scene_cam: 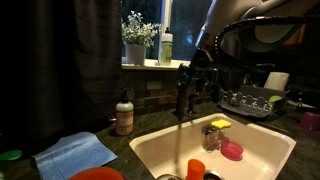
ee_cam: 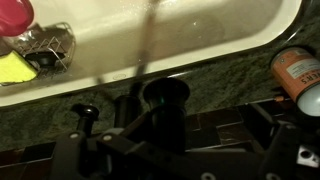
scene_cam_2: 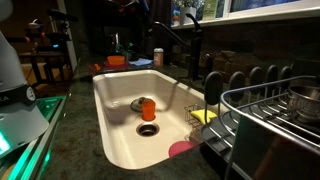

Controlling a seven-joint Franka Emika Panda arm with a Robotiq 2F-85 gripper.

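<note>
My gripper is open with nothing between its fingers. In the wrist view it looks down on the black faucet (ee_cam: 165, 92), which shows between the fingers at the back edge of the sink. The white sink (scene_cam_2: 115, 120) holds an orange cup (scene_cam_2: 148, 109), standing near the drain (scene_cam_2: 148, 129). A pink dish (scene_cam: 232, 150) lies at the sink's right side in the first exterior view. Beside it a yellow sponge (scene_cam: 221, 124) rests in a wire caddy (ee_cam: 48, 42). Whether the gripper touches the faucet I cannot tell.
A soap bottle (scene_cam: 124, 114) stands on the dark counter left of the sink, near a blue cloth (scene_cam: 75, 155) and a red-orange bowl (scene_cam: 97, 174). A dish rack (scene_cam_2: 270, 110) occupies the counter at the sink's other side. A potted plant (scene_cam: 137, 40) sits on the windowsill.
</note>
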